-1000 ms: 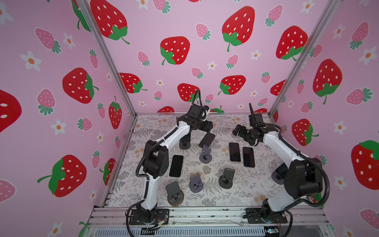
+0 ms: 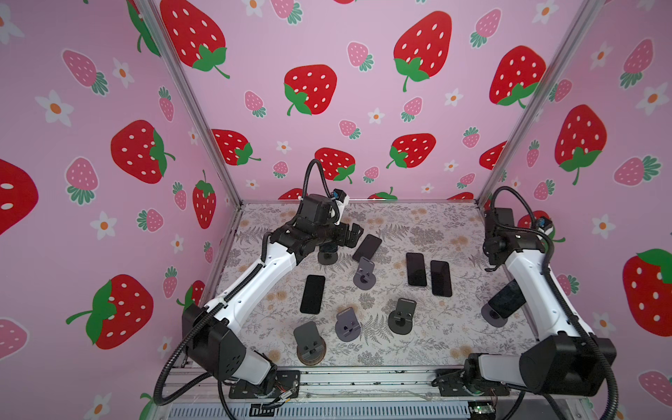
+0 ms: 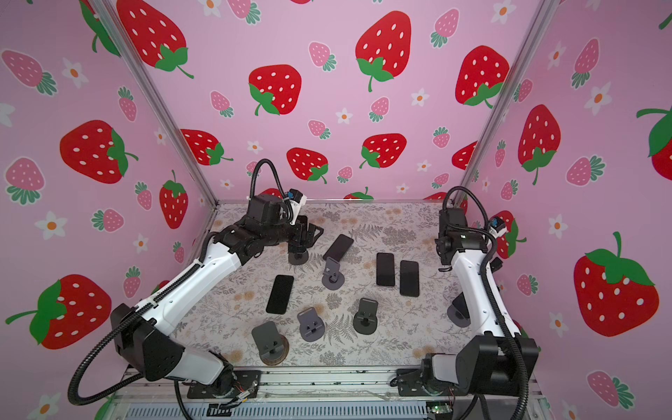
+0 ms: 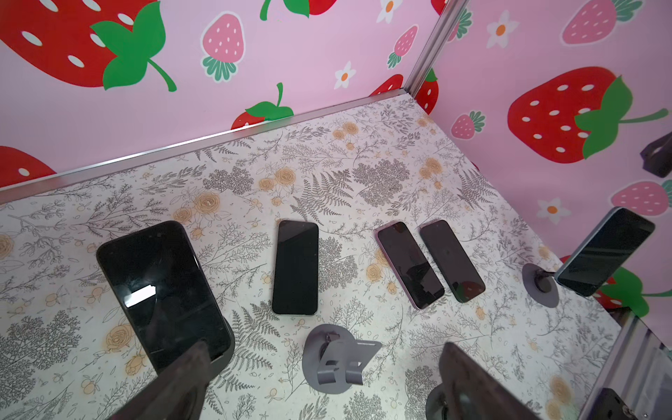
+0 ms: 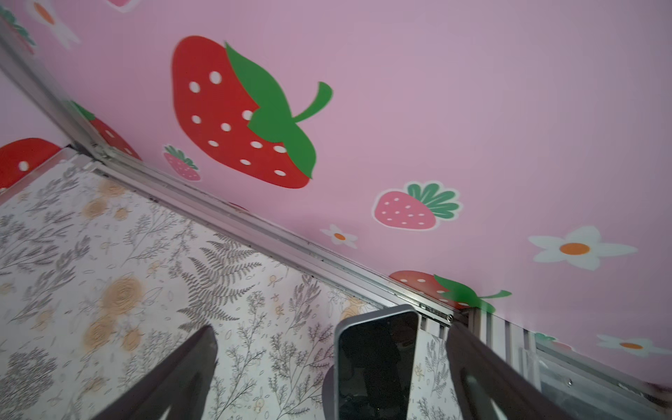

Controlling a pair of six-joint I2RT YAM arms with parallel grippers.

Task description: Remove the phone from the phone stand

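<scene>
In the top left view, one phone leans on a round-based stand near the right wall. Another phone, glossy and black, is propped on a stand at the back left, large in the left wrist view and mostly covered by the left arm from above. Over that area, my left gripper hovers open and empty. My right gripper hangs open at the back right, with nothing held. Low in its own view, the right-hand phone shows upright, nearer the right fingertip and apart from it.
Flat on the table lie several phones: one at left, one behind the middle, and a pair right of centre. Empty stands fill the front and middle. Free surface shows at the back right.
Both arms have swung outward. Phones and stands look unmoved.
</scene>
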